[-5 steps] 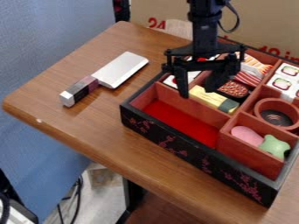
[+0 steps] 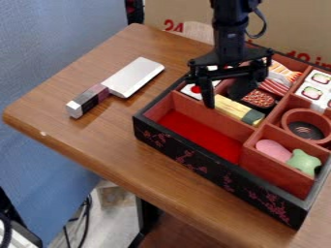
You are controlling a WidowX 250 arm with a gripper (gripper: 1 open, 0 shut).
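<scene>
My black gripper hangs over the upper left part of a black patterned box with red compartments. Its fingers point down near small wrapped items, among them a yellow block and a dark red-patterned piece; whether anything is between them is unclear. The front left compartment is empty red. Also in the box are a pink piece, a green piece, a dark red ring and white decorated pieces.
On the wooden table left of the box lies a toy cleaver with a white blade and a grey-and-dark handle. The table's left part is otherwise clear. Cables hang beyond its edge.
The gripper has shifted slightly and lowered a little over the box. The objects appear unmoved.
</scene>
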